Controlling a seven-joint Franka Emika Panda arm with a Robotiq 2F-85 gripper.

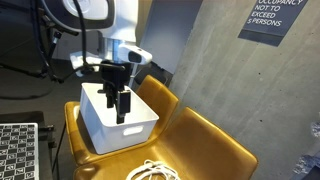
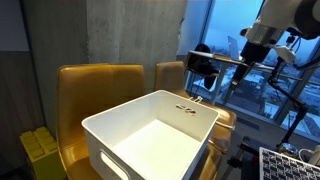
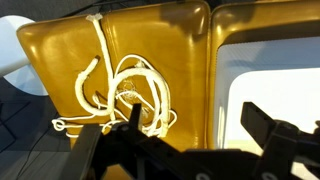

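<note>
A white rope lies loosely coiled on a tan chair seat, left of centre in the wrist view. In exterior view 1 the rope shows at the bottom edge. The white bin rests on the neighbouring seat; its interior looks empty in exterior view 2. My gripper is open above the seats, its fingers wide apart with nothing between them. From exterior view 1, the gripper overlaps the bin's front; in exterior view 2 it hangs at the right, beyond the bin.
Another tan chair stands behind the bin, and a yellow block stack sits at the far left. A black grid surface is near the arm. The bin's raised walls stand beside the rope's seat.
</note>
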